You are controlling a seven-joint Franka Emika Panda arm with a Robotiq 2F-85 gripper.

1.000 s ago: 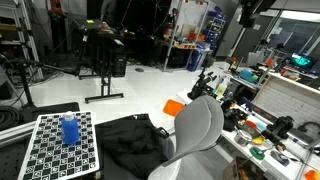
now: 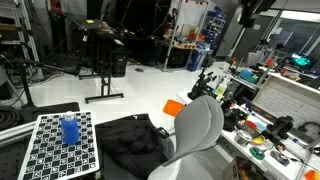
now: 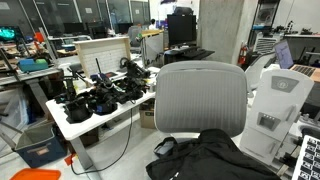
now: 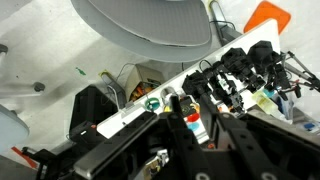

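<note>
In the wrist view my gripper is open at the lower middle, its dark fingers apart with nothing held. It is high above the floor, with a cluttered table far below. Part of the dark arm (image 2: 244, 28) shows at the top right of exterior view 1. Far from it, a blue bottle (image 2: 70, 128) stands upright on a black-and-white patterned board (image 2: 45, 155). A black cloth (image 2: 132, 139) lies crumpled beside the board. It appears again as a dark heap (image 3: 215, 160) in exterior view 2.
A grey chair (image 2: 198, 125) stands beside the cloth; its back (image 3: 200, 98) fills the middle of exterior view 2. Behind it, a white table (image 3: 92, 122) bears several black devices. An orange bin (image 3: 40, 147) is on the floor. Open floor (image 2: 125, 108) lies beyond the cloth.
</note>
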